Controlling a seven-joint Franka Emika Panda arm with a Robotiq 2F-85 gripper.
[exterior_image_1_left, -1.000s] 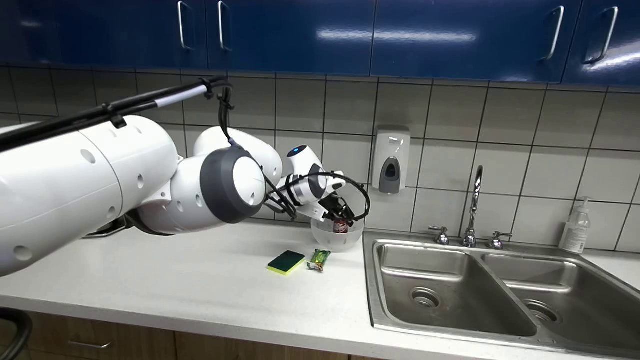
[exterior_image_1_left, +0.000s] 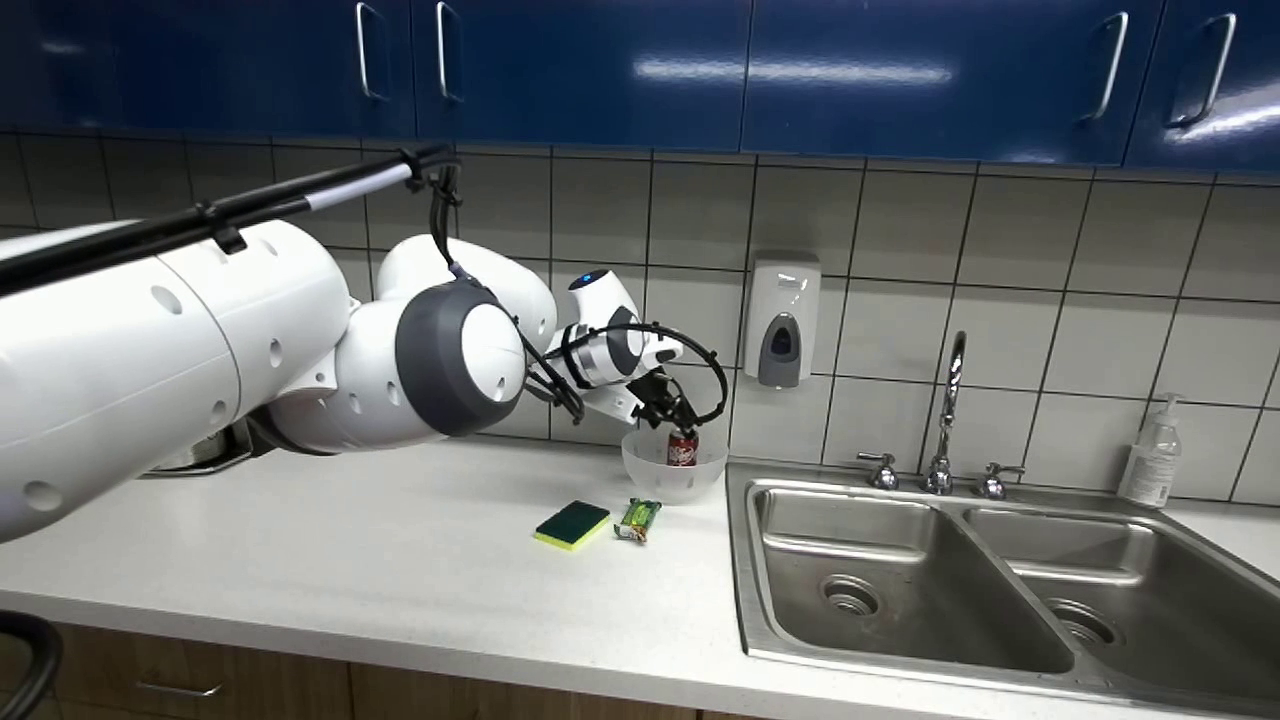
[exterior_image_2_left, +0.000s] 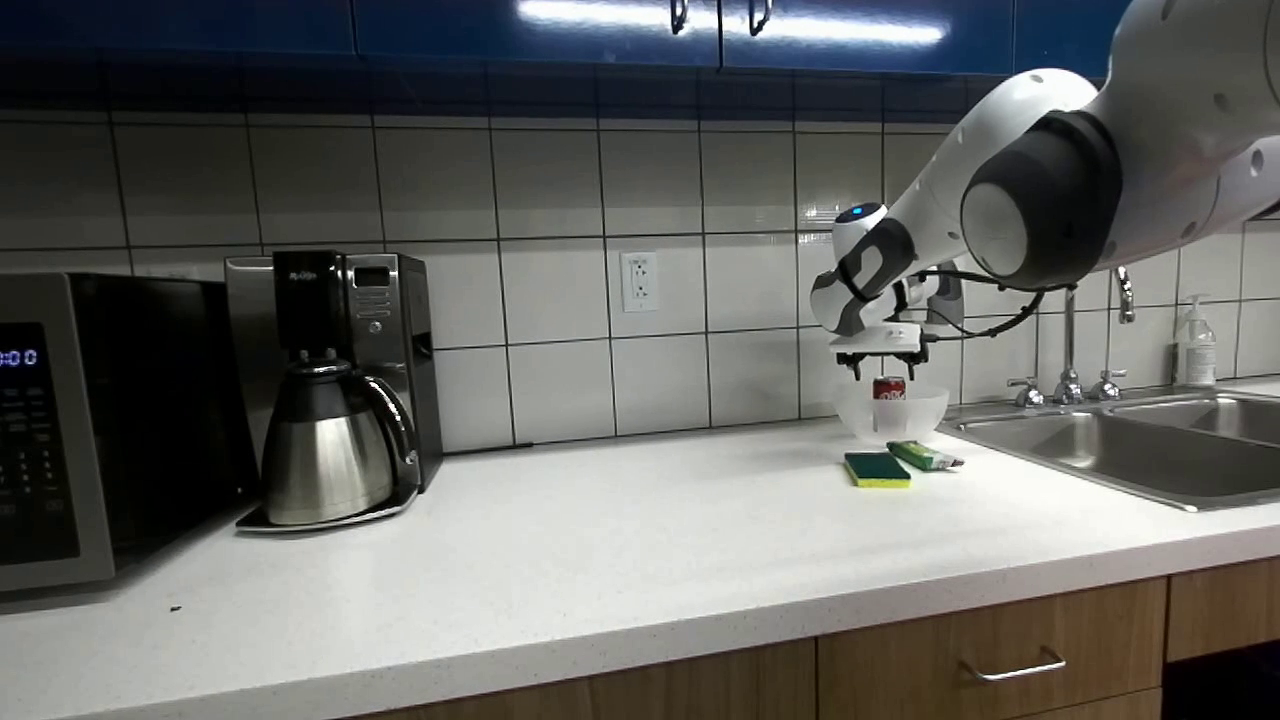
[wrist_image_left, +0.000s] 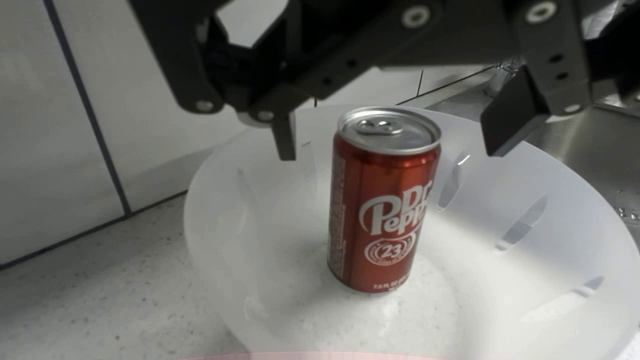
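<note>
A red Dr Pepper can (wrist_image_left: 384, 204) stands upright inside a translucent white bowl (wrist_image_left: 234, 240), on the bowl's floor. Above it is my gripper, its fingers spread wide apart. Bare space separates both fingertips from the can, one on either side of its top. In exterior view 2 the gripper (exterior_image_2_left: 883, 370) hangs just over the bowl (exterior_image_2_left: 930, 412), and the can's red top (exterior_image_2_left: 889, 388) shows above the rim. From exterior view 1 the can (exterior_image_1_left: 683, 449) is partly veiled by the bowl wall.
In front of the bowl lie a green and yellow sponge (exterior_image_1_left: 572, 524) and a green-wrapped snack bar (exterior_image_1_left: 638, 518). A double sink (exterior_image_1_left: 746, 564) borders the bowl's right side, and the tiled wall is close behind. A coffee maker (exterior_image_2_left: 330, 396) and microwave (exterior_image_2_left: 96, 420) stand left; the counter between is clear.
My gripper has risen and drawn slightly left and back from the bowl. More of the can is visible now. Bowl, sponge and snack bar are where they were.
</note>
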